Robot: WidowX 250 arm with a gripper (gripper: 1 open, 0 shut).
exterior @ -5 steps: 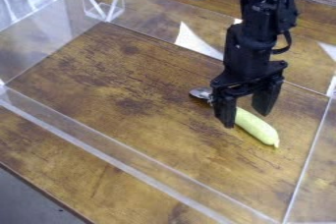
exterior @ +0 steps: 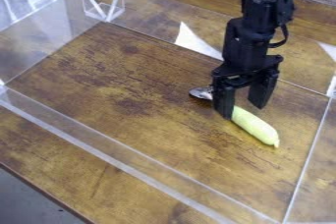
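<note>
My black gripper (exterior: 242, 98) is open, pointing down at the right of the table, its fingers low over the upper end of a pale yellow-green elongated object (exterior: 257, 130) that lies diagonally on the wood. A small silver metal piece (exterior: 201, 93) lies just left of the fingers, partly hidden behind them. Whether the fingers touch the pale object is hard to tell.
A wooden tabletop (exterior: 105, 110) is bordered by clear plastic walls, with white angular pieces at the top left and behind the arm. The left and middle of the table are bare.
The gripper has shifted only slightly, rising or turning a little. The objects look unmoved.
</note>
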